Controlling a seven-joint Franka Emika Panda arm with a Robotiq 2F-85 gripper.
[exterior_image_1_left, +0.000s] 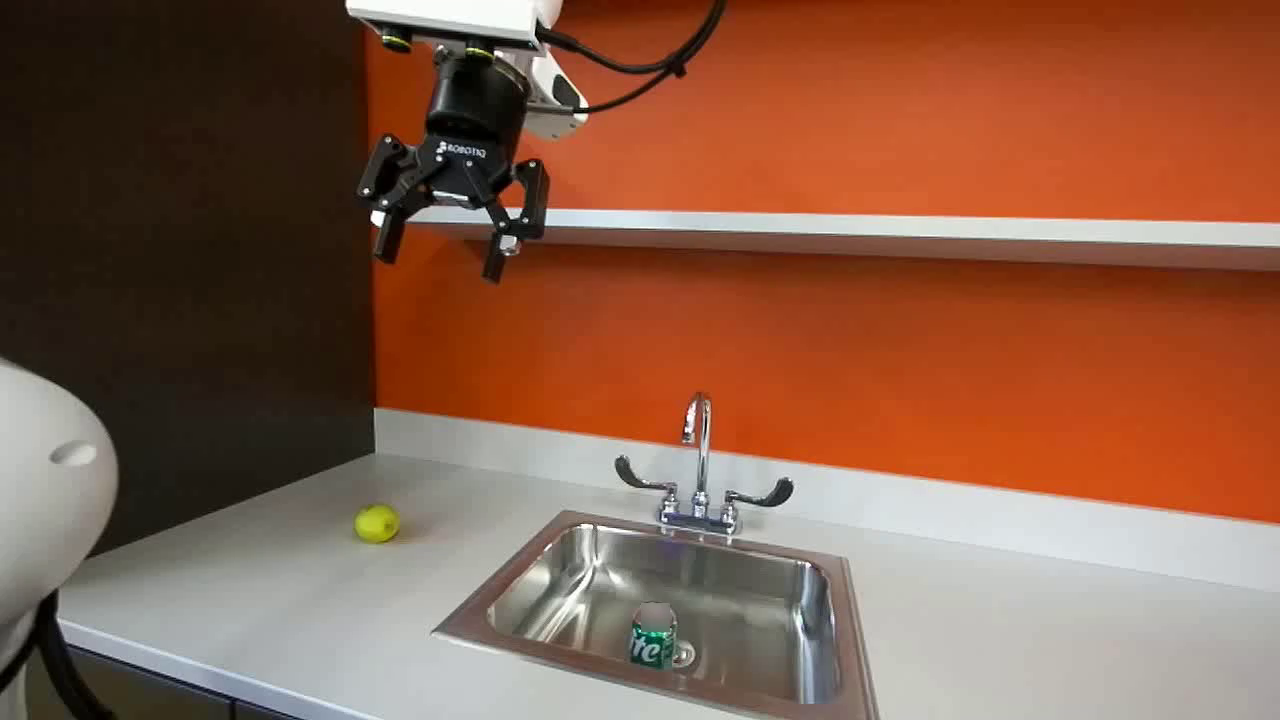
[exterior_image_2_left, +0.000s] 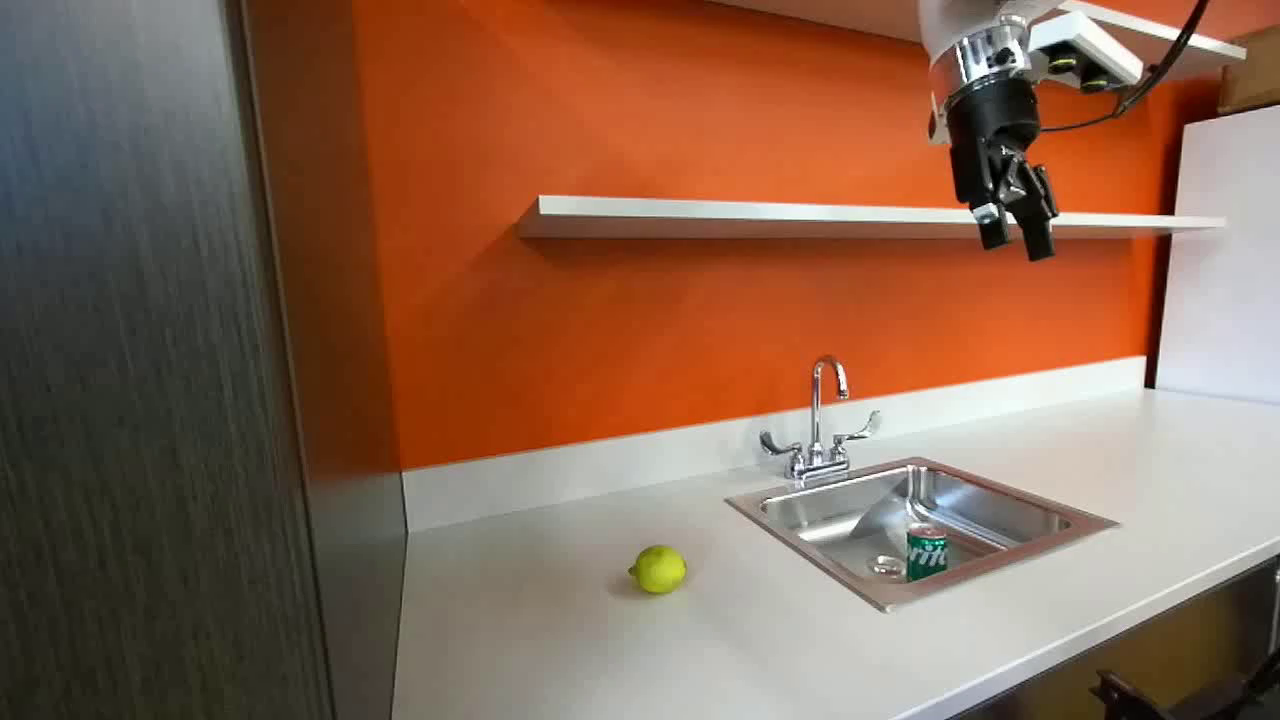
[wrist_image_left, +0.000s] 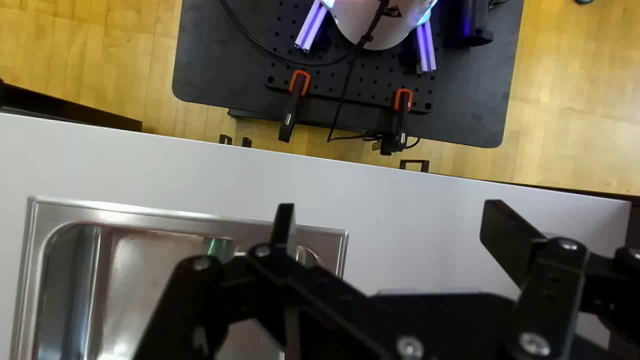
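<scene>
High above the counter hangs my gripper (exterior_image_1_left: 439, 257), its two fingers spread wide with only air between them. The wrist view shows the same open fingers (wrist_image_left: 283, 227) over the counter and the sink's edge. A green Sprite can (exterior_image_1_left: 651, 642) stands upright inside the steel sink (exterior_image_2_left: 801, 558), near the drain. To the left of the sink, a yellow-green lemon or lime (exterior_image_2_left: 657, 570) rests on the bare counter. Both objects are well below and apart from the gripper. In the wrist view the can is mostly hidden behind a finger, and the fruit does not show.
Behind the sink rises a chrome faucet (exterior_image_1_left: 702, 450) with two lever handles. A white shelf (exterior_image_2_left: 744, 216) runs along the orange wall near the gripper's height. A dark panel (exterior_image_1_left: 192, 264) closes the counter's left end. The counter (exterior_image_1_left: 1068, 636) is clear right of the sink.
</scene>
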